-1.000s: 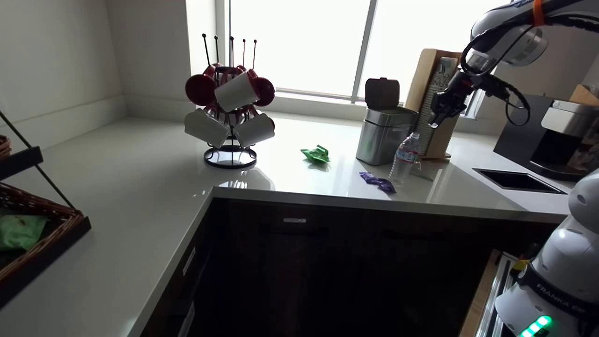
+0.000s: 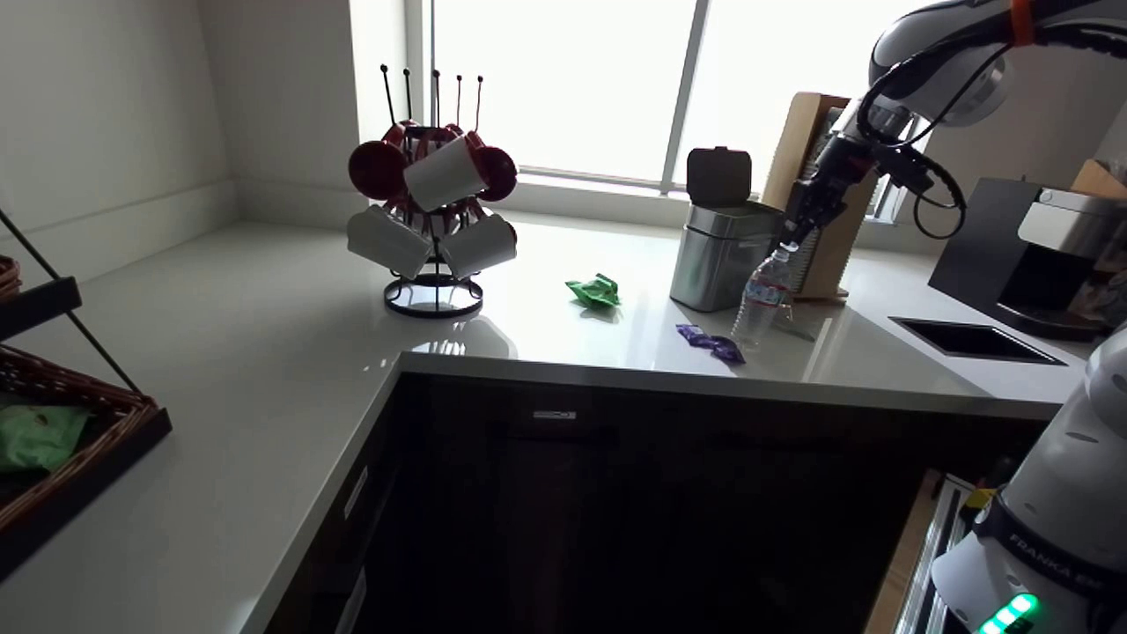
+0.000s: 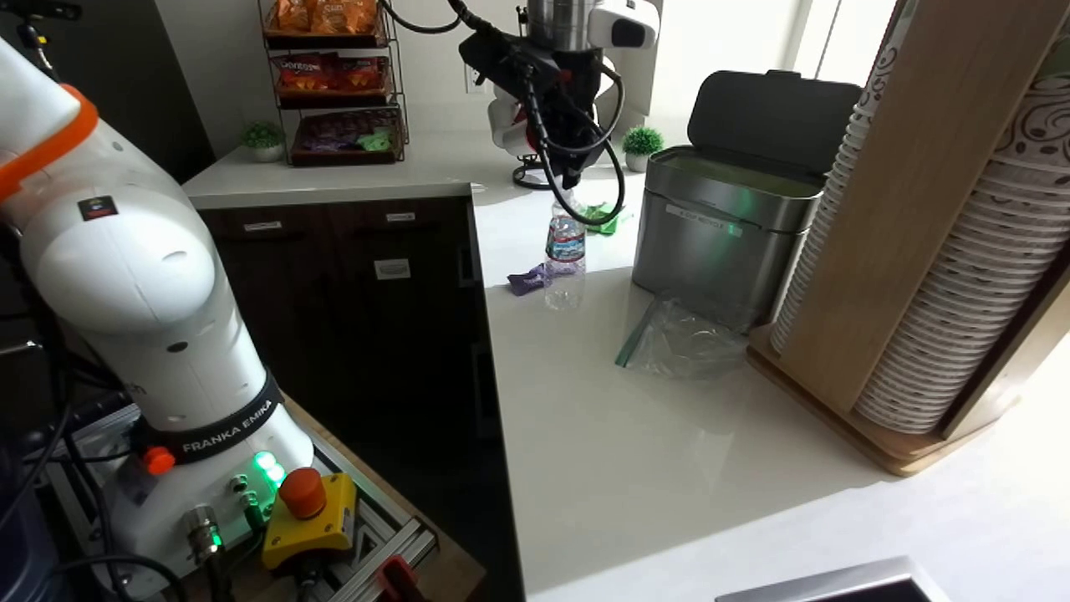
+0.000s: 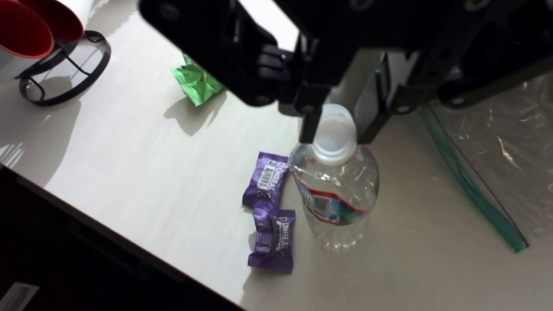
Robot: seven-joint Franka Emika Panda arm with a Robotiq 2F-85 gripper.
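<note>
A clear plastic bottle with a red, white and blue label stands upright on the counter. In the wrist view its whitish cap sits between the two dark fingers of my gripper, which is shut on it. Exterior view 2 shows the arm reaching straight down to the top of the bottle. From exterior view 1, my gripper meets the bottle from above at a slant. The bottle's base appears to rest on the counter.
Purple wrapped candies lie close beside the bottle, with a green packet farther back. A clear zip bag, an open-lidded metal bin and a wooden cup holder are nearby. A mug rack stands left.
My gripper has come nearly level to the left in exterior view 1, from clear of the bottle to its top. The bottle and candies look unmoved.
</note>
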